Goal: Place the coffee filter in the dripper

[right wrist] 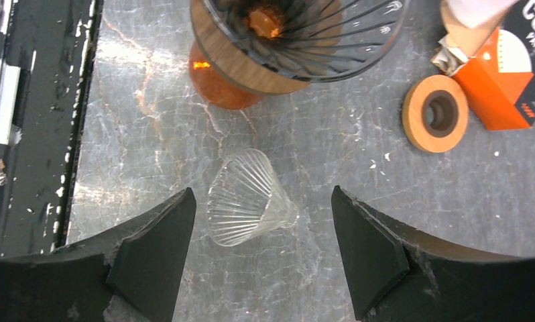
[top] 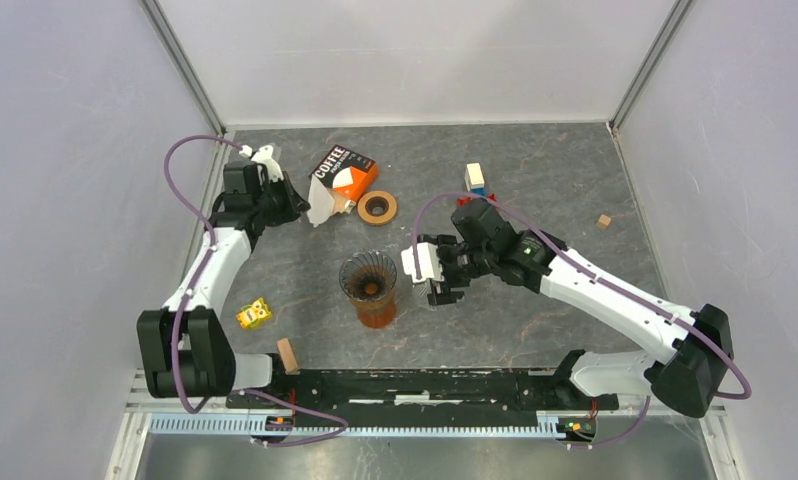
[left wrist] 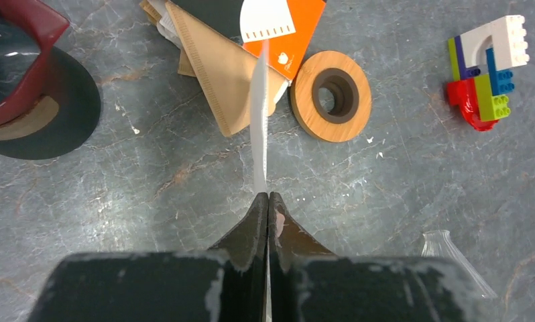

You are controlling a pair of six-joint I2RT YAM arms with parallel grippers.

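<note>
A white coffee filter [top: 319, 201] is pinched in my left gripper [top: 303, 207], which is shut on it. Seen edge-on in the left wrist view, the filter [left wrist: 259, 121] rises as a thin strip from the closed fingertips, in front of the coffee packet. The dripper [top: 367, 275], ribbed and dark glass, sits upright on an amber base, to the right of and nearer than the left gripper; its inside looks empty. My right gripper stands open, nothing between its fingers, above a clear ribbed plastic cone [right wrist: 249, 199] lying on its side on the table beside the dripper.
The orange and black coffee packet [top: 345, 172] lies open with brown filters at its mouth. A tape roll [top: 377, 208] is beside it. Building bricks [top: 475, 182] stand behind the right arm. A yellow object [top: 254, 313] lies near the left arm. The far right is mostly clear.
</note>
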